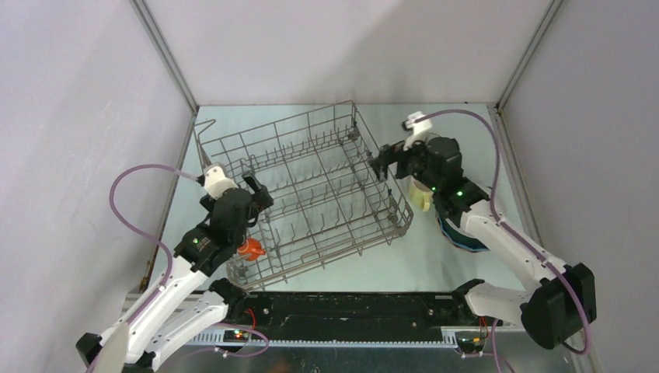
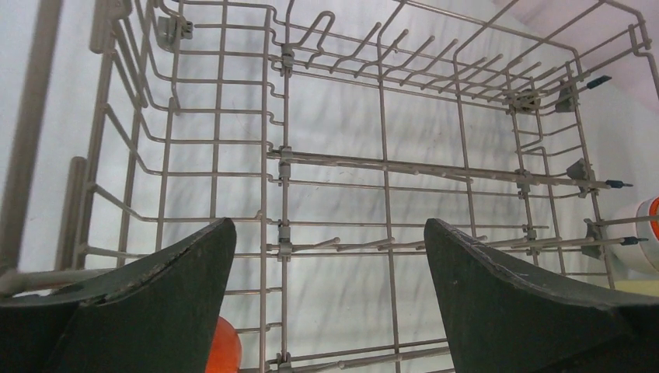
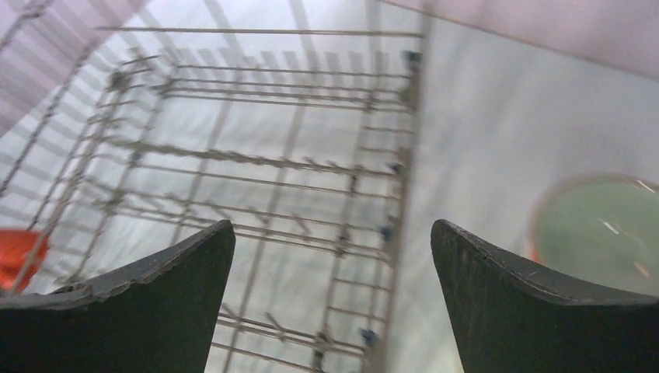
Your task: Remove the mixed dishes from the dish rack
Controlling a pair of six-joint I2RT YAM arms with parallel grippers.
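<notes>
The wire dish rack (image 1: 319, 194) lies slanted across the middle of the table. In its front left corner is an orange mug (image 1: 251, 249), partly covered by my left arm; an edge of the same orange mug (image 2: 225, 346) shows low in the left wrist view. Over the rack's left side my left gripper (image 1: 252, 194) hangs open and empty. My right gripper (image 1: 379, 165) is open too, above the rack's right edge, with nothing between its fingers. Right of the rack stands a yellow mug (image 1: 422, 196), partly hidden by the right arm.
Stacked plates (image 1: 464, 239) lie at the right under my right forearm, mostly hidden. A blurred greenish dish (image 3: 598, 233) shows in the right wrist view. Bare table (image 1: 373, 268) lies in front of the rack.
</notes>
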